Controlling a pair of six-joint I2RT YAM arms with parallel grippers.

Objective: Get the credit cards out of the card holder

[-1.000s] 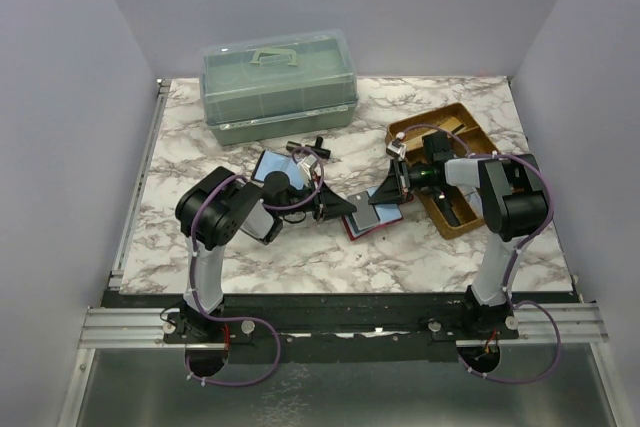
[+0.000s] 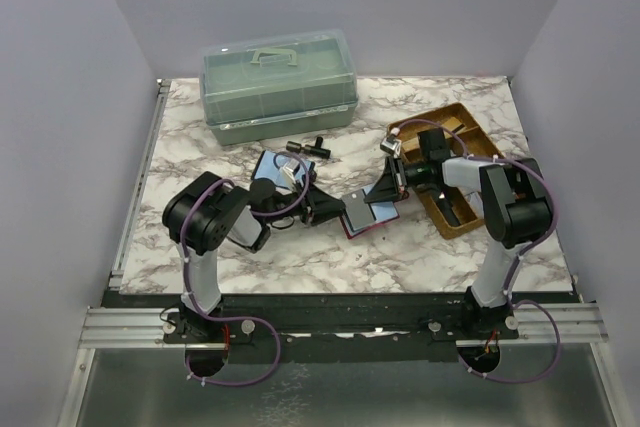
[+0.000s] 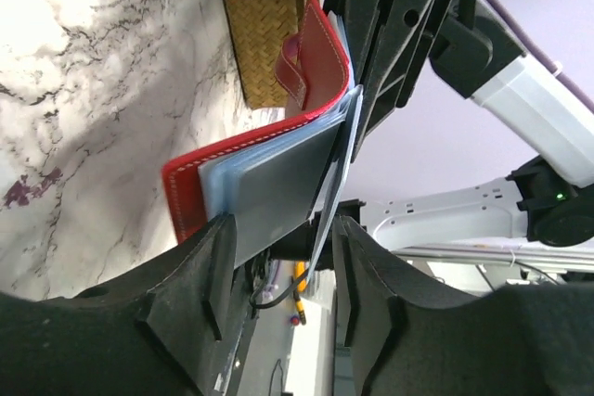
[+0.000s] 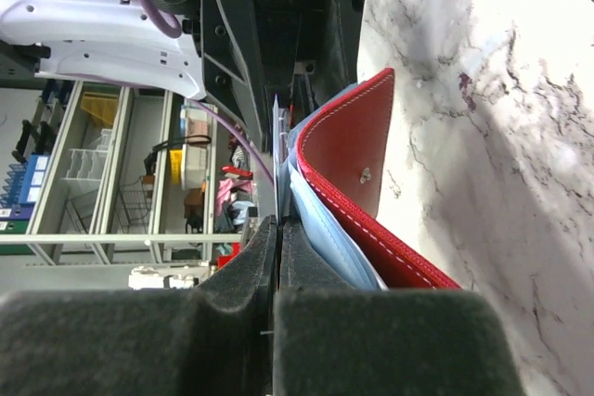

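Note:
The card holder [image 2: 375, 215], red with pale blue sleeves and grey cards, is held by my right gripper alone near the middle of the table. In the left wrist view its red cover [image 3: 190, 194] and the card stack [image 3: 274, 187] face my left gripper, whose fingers stand part open at the stack's near end, a thin sleeve rising between them. My right gripper is shut on the card holder's edge; in the right wrist view the red cover [image 4: 348, 155] curves away to the right of its fingers.
A wooden compartment box [image 2: 462, 117] lies at the right, partly under the right arm. A lidded green container [image 2: 277, 87] stands at the back left. A blue card [image 2: 268, 167] and black pieces [image 2: 310, 150] lie left of centre. The front middle table is bare.
My left arm has shifted slightly left and toward the table's front. The right gripper and card holder have moved slightly left as well.

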